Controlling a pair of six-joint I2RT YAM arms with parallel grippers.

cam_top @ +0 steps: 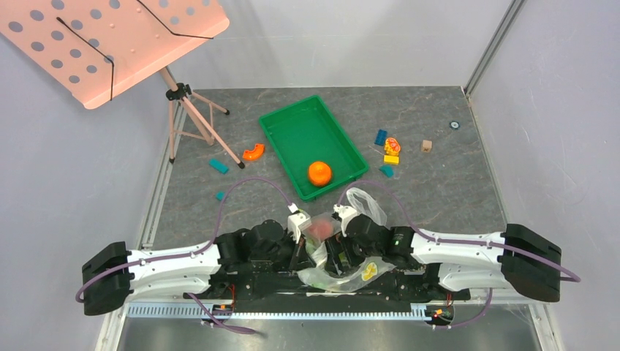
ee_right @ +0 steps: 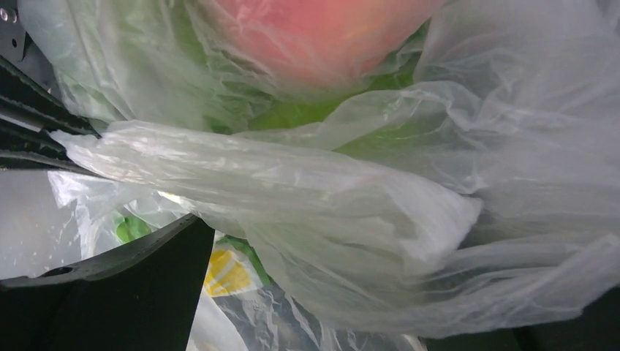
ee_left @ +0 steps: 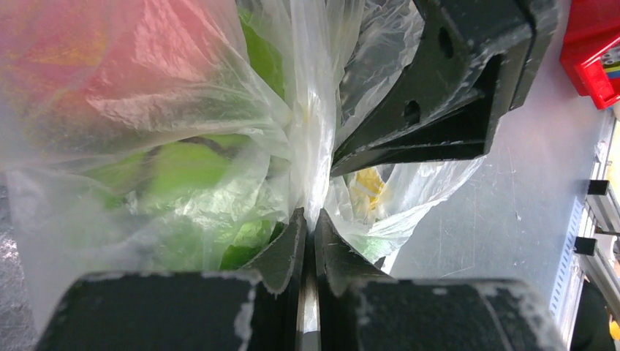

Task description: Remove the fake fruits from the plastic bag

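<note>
The translucent plastic bag (cam_top: pixel 369 208) sits at the front centre between my arms. Inside show a pink fruit (cam_top: pixel 320 228) (ee_right: pixel 314 36) and green shapes (ee_left: pixel 183 164), veiled by film. My left gripper is shut on a gathered fold of the bag, clearest in the left wrist view. My right gripper (cam_top: pixel 336 252) reaches into the bag beside it; in the right wrist view its dark fingers stand apart, open, with loose bag film across them.
A green tray (cam_top: pixel 289 128) holding an orange (cam_top: pixel 319 173) lies behind the bag. Small toys lie either side: an orange curved piece (cam_top: pixel 253 152), teal blocks (cam_top: pixel 218 166), yellow and blue pieces (cam_top: pixel 392 159). A peach board on a tripod stands back left.
</note>
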